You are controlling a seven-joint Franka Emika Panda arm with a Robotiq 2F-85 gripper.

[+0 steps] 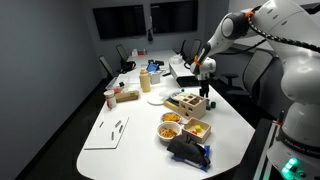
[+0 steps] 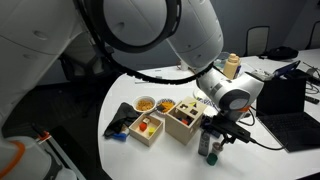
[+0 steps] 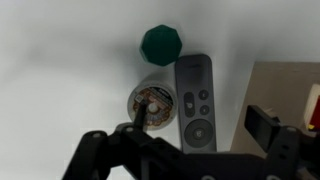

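My gripper is open above the tabletop, its two dark fingers wide apart. In the wrist view a grey remote (image 3: 197, 100) lies in the gap between them, below. Left of the remote is a small round container with a printed pattern (image 3: 152, 104), partly covered by the left finger. A dark green faceted object (image 3: 161, 45) sits just beyond the container. Exterior view 2 shows the gripper (image 2: 224, 132) close over the remote (image 2: 204, 144), with the green object (image 2: 212, 159) nearer the camera. Nothing is held.
A wooden compartment box (image 2: 183, 119) stands beside the remote. A smaller wooden tray (image 2: 147, 128), bowls of orange items (image 2: 145, 103) and a black cloth-like heap (image 2: 119, 116) lie farther left. A laptop (image 2: 285, 115) is at the right. Bare white table (image 2: 165, 160) extends toward the camera.
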